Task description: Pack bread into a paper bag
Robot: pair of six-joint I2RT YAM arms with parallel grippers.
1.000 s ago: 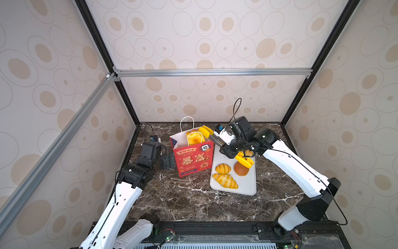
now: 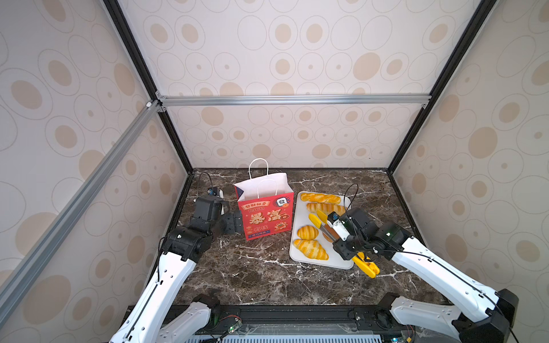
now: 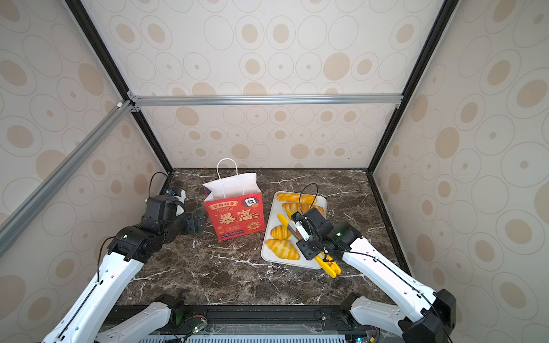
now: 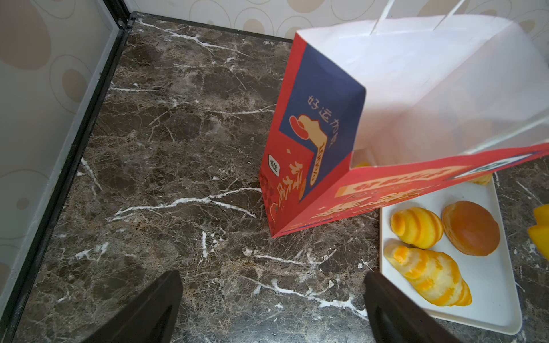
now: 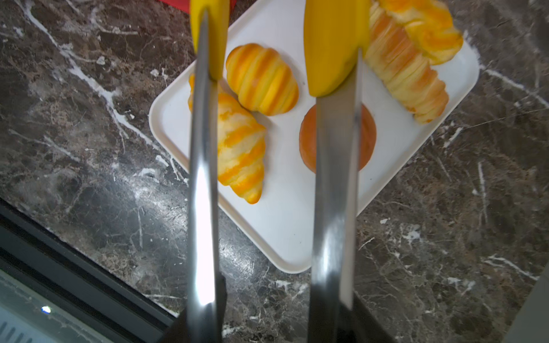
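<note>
The red paper bag point(image 2: 266, 214) stands upright and open left of the white tray; a bit of yellow shows inside it in the left wrist view. On the tray lie a striped small bread point(image 5: 260, 80), a striped croissant point(image 5: 240, 154), a round bun point(image 5: 366, 137), a long croissant point(image 5: 406, 74) and a braided bread point(image 5: 434, 28). My right gripper, holding a pair of tongs with yellow tips, hangs over the tray, the tongs apart, nothing between them. My left gripper stands open beside the bag's left side, holding nothing.
Bare marble table lies in front of and left of the bag and right of the tray. Patterned walls and dark frame edges enclose the table at back and sides.
The right gripper has moved from the bag's mouth down and toward the front over the tray. The yellow bread seen in the bag's opening has sunk out of sight in the top left view.
</note>
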